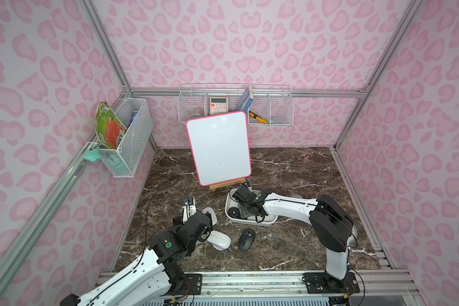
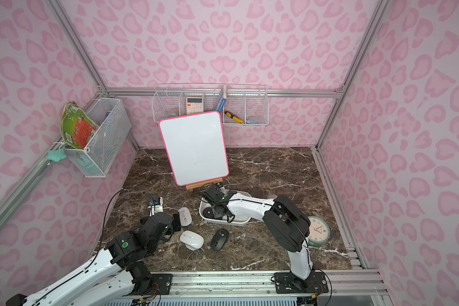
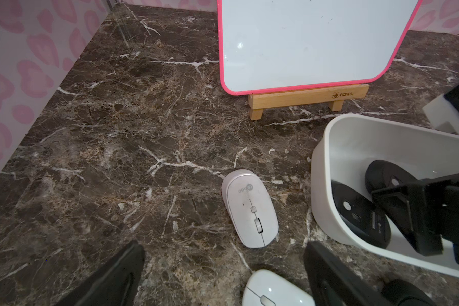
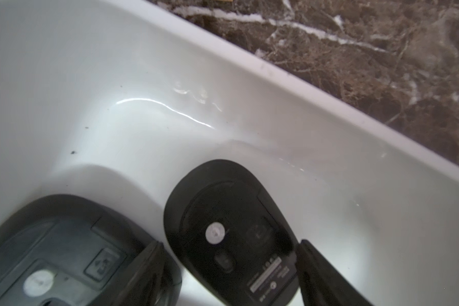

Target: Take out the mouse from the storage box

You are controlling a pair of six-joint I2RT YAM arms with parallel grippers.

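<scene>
The white storage box point(image 1: 267, 222) holds two black mice, underside up. In the right wrist view one black mouse point(image 4: 224, 214) lies slantwise between the open fingers of my right gripper, close to the right finger. The other black mouse point(image 4: 66, 244) is at lower left, partly covered by the left finger. Seen from the left wrist, the nearer mouse point(image 3: 359, 211) rests by the box's left wall, and the farther mouse point(image 3: 387, 173) is partly hidden by the right gripper. My left gripper stands open and empty, above the table outside the box.
Outside the box on the table are a pale mouse point(image 3: 252, 209), a white mouse point(image 1: 218, 239) and a black mouse point(image 1: 246, 239). A whiteboard point(image 1: 220, 148) on a wooden stand is just behind the box. A round clock point(image 2: 318, 230) lies at right. The back right table is clear.
</scene>
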